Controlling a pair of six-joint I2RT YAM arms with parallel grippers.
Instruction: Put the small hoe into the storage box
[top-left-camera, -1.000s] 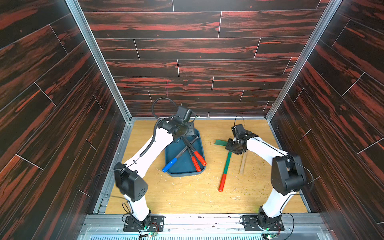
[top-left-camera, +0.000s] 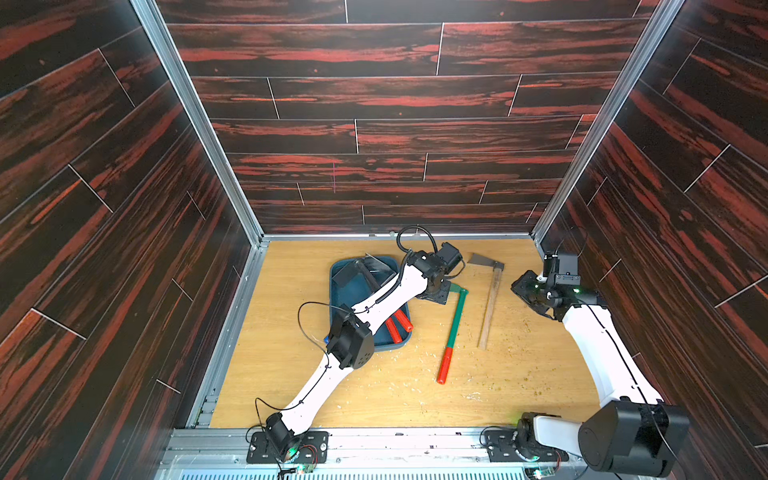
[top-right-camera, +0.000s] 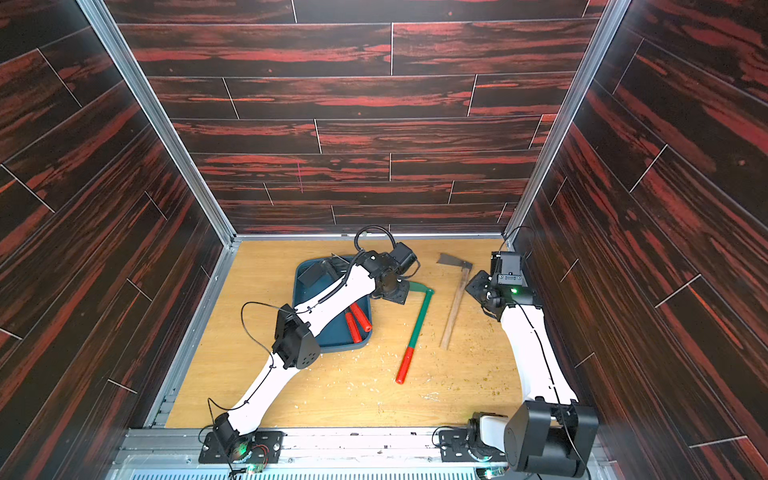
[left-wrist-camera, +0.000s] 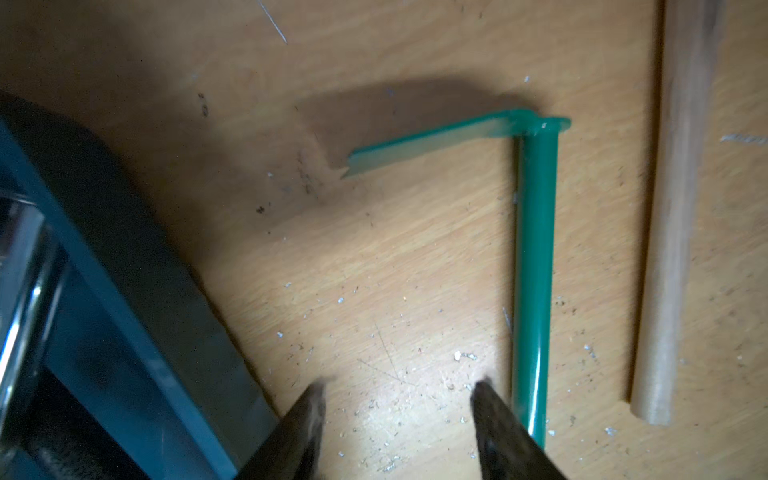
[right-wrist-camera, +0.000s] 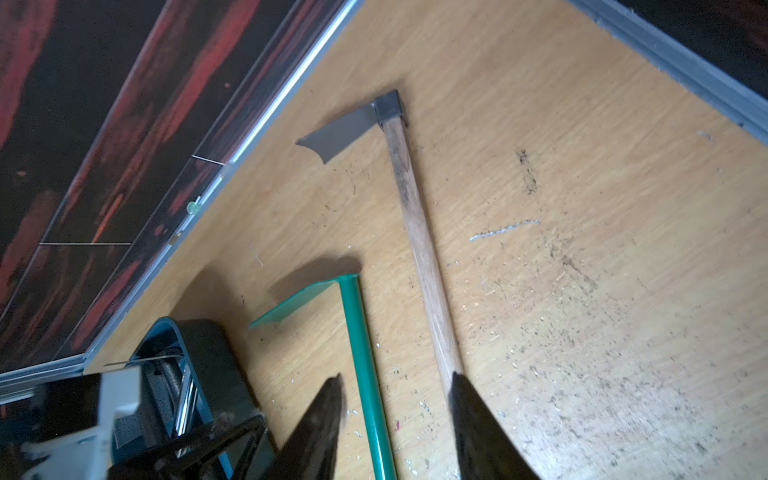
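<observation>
A green hoe (top-left-camera: 457, 316) with a red grip lies on the table right of the blue storage box (top-left-camera: 376, 349). To its right lies a second hoe with a wooden handle (top-left-camera: 490, 308) and a grey blade (right-wrist-camera: 342, 134). My left gripper hangs open over the tabletop between the box wall (left-wrist-camera: 120, 264) and the green shaft (left-wrist-camera: 534, 280), touching neither as far as shows. In the top left view it partly hides the green blade (left-wrist-camera: 432, 144). My right gripper is open and empty, raised to the right of the wooden hoe in the top views.
Red-handled tools (top-left-camera: 392, 329) lie inside the box, partly covered by the left arm (top-left-camera: 392, 296). Bare tabletop (top-left-camera: 512, 384) lies in front and at the right. The back wall (top-left-camera: 400, 216) stands close behind the hoes.
My left arm has swung right from above the box to the green hoe's head. My right arm has withdrawn rightward from over the hoes. Both hoes lie where they were.
</observation>
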